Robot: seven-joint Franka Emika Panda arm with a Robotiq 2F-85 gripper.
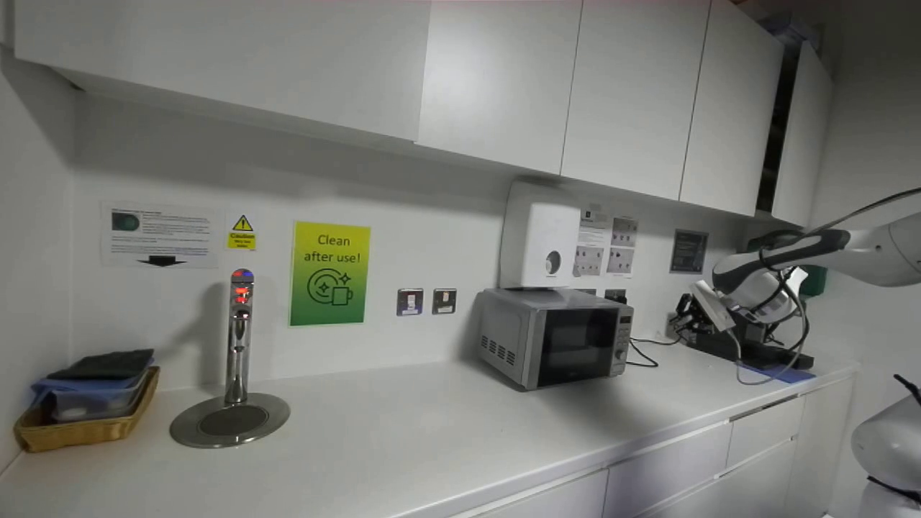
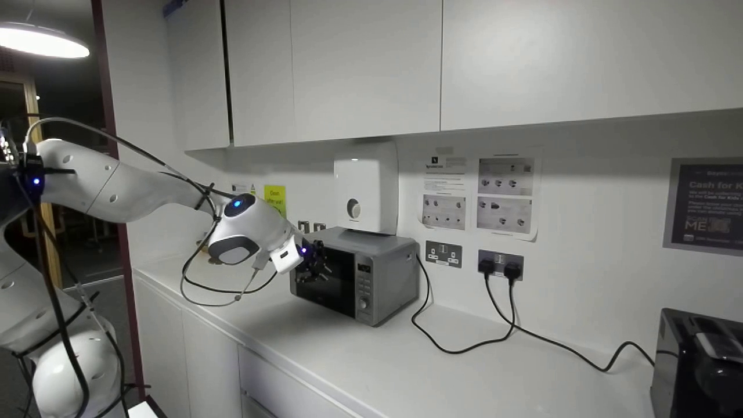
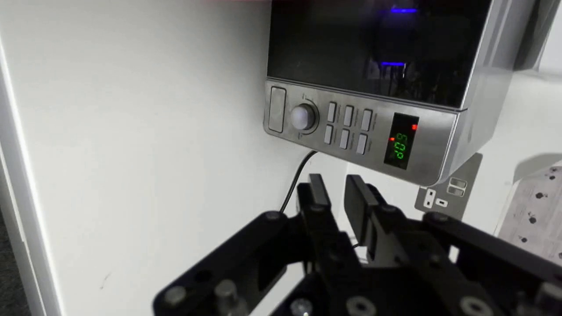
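Note:
A silver microwave (image 1: 557, 337) with a dark door stands on the counter against the wall. In the wrist view its control panel (image 3: 353, 123) appears sideways, with a round knob (image 3: 303, 116), several buttons and a lit green display (image 3: 401, 141). My black gripper is partly open; a narrow gap separates its fingers (image 3: 318, 190), and nothing is held in it. The panel lies beyond the fingertips, apart from them. From the second exterior view, the gripper (image 2: 325, 262) overlaps the microwave's front (image 2: 327, 285). The first exterior view shows it small and dark.
A black cable (image 2: 453, 352) runs along the counter from wall sockets (image 2: 500, 266). A dark appliance (image 2: 700, 369) stands farther right. Above hang a white dispenser (image 1: 540, 233) and cupboards (image 1: 639, 103). The counter left of the microwave (image 1: 388, 432) is clear up to a tap (image 1: 237, 345).

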